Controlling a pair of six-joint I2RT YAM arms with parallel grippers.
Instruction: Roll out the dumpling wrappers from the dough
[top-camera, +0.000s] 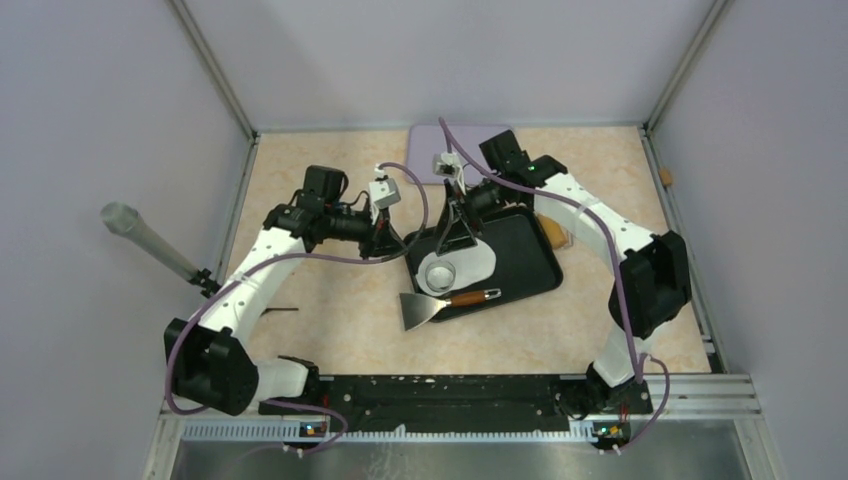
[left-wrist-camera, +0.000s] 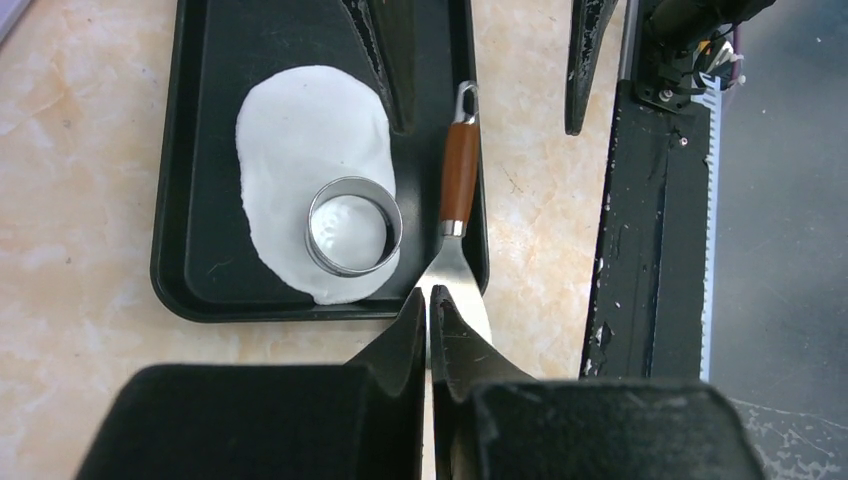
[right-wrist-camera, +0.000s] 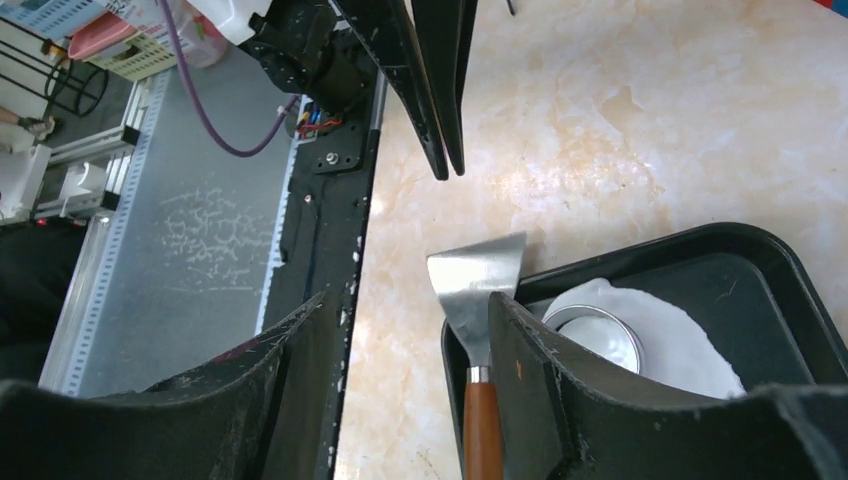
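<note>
A flattened white dough sheet (left-wrist-camera: 285, 140) lies in the black tray (top-camera: 525, 270), with a steel ring cutter (left-wrist-camera: 355, 182) on it. A wooden-handled metal scraper (left-wrist-camera: 459, 175) lies across the tray's near edge, its blade (right-wrist-camera: 470, 270) reaching outside. My left gripper is shut with nothing visible between its fingers, over the table just left of the tray. My right gripper is open above the tray, beside the left one, its fingers apart over the scraper.
A lilac mat (top-camera: 450, 140) lies at the back, and a wooden object (top-camera: 550, 233) sits right of the tray, partly hidden. The table's front-left is clear.
</note>
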